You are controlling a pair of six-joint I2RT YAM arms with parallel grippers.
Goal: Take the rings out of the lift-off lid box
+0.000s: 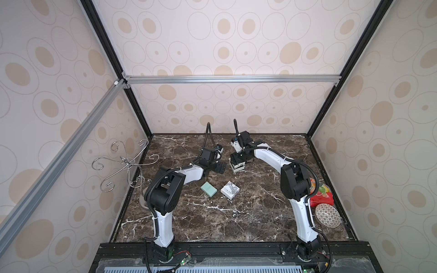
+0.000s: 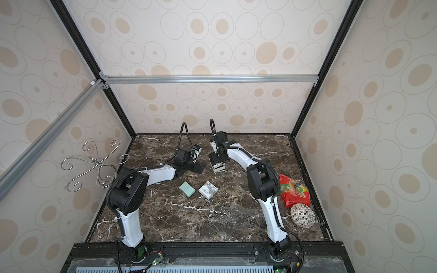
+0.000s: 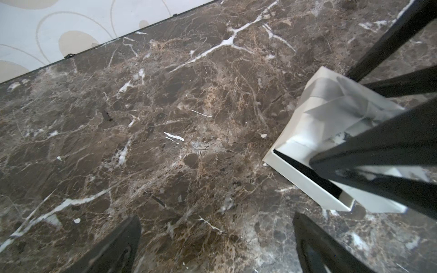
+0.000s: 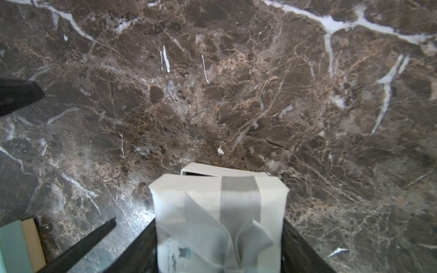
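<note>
In the left wrist view, a white and grey patterned lid (image 3: 336,109) sits partly raised and askew over the white box base (image 3: 305,182), with a dark gap between them. My right gripper is shut on the lid, its fingers (image 4: 293,248) pressed on both sides in the right wrist view. Part of the base (image 4: 218,169) shows past the lid's far edge. No rings are visible; the inside of the box is hidden. To the left of the box, my left gripper (image 1: 221,168) hangs open, with only bare table between its fingers.
Nearer the front lie a teal box (image 1: 209,189) and another white-grey patterned box (image 1: 230,190). A red packet (image 2: 293,191) and a round lattice mat (image 2: 302,215) rest at the right edge. A curled metal stand (image 1: 125,161) is at the left. Front-middle table is clear.
</note>
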